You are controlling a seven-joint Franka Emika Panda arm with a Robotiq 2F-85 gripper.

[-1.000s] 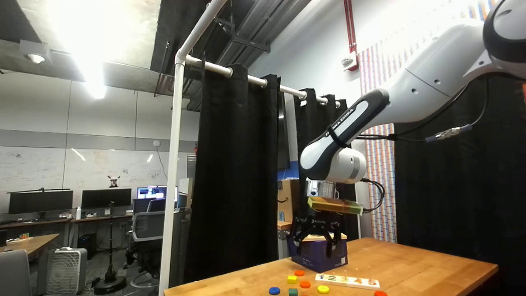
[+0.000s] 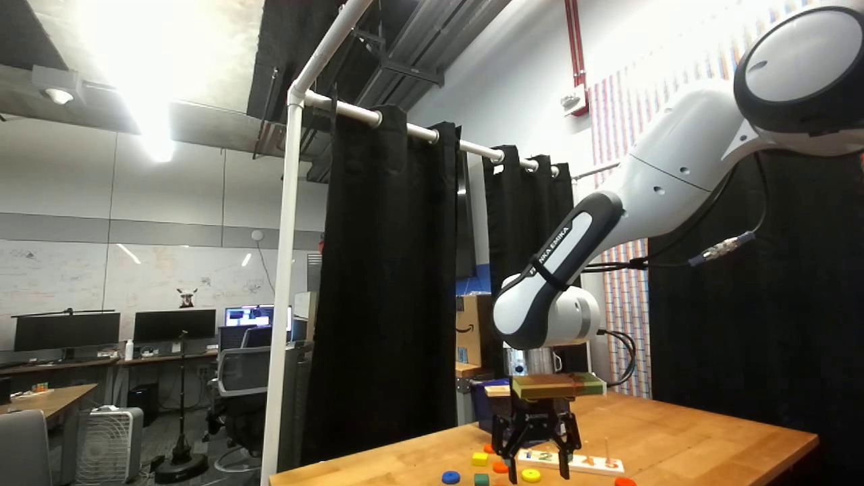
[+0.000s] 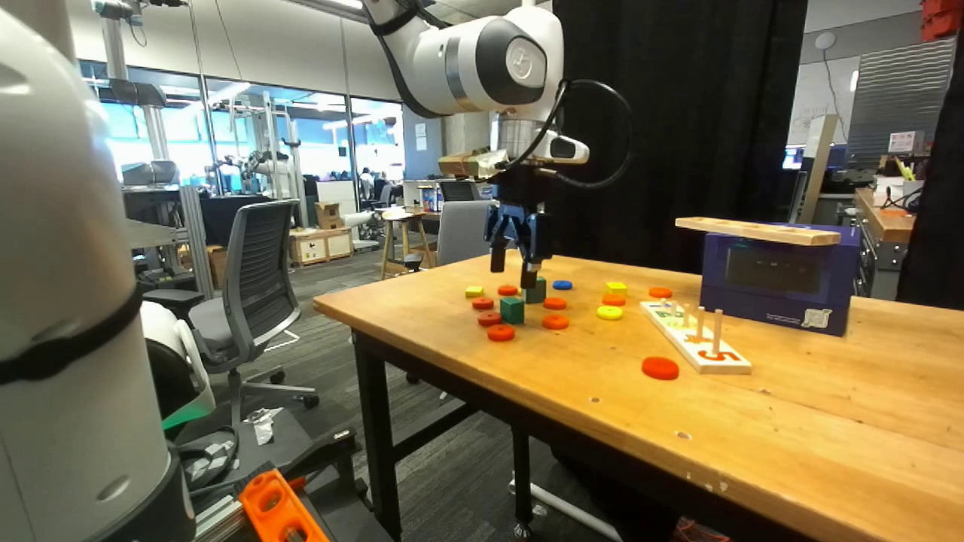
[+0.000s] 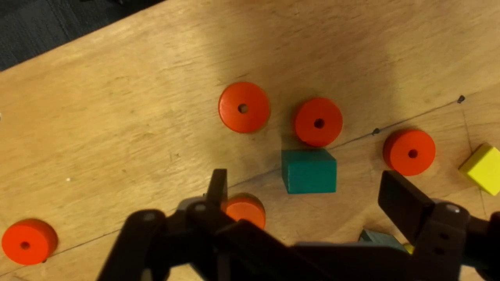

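My gripper hangs above the table with its fingers apart and nothing between them. In the wrist view a green block point(image 4: 309, 171) lies below, in line with the gap between the fingers. A red ring point(image 4: 318, 122) sits close beside that block, and another red ring point(image 4: 243, 107) lies a little farther off. One more red ring point(image 4: 246, 210) is partly hidden by the left finger. A second green block point(image 4: 382, 238) is mostly covered by the gripper. To the right lies a yellow block point(image 4: 485, 168).
A white numbered board point(image 3: 691, 339) with upright pegs stands on the table point(image 3: 813, 433). Behind it is a dark blue box point(image 3: 777, 281) with a wooden board point(image 3: 759, 231) on top. Blue point(image 3: 562, 284) and yellow point(image 3: 610, 312) rings lie among the pieces.
In exterior view 1 the arm has come down, bringing the gripper from in front of the blue box to lower over the table pieces. The fingers remain apart.
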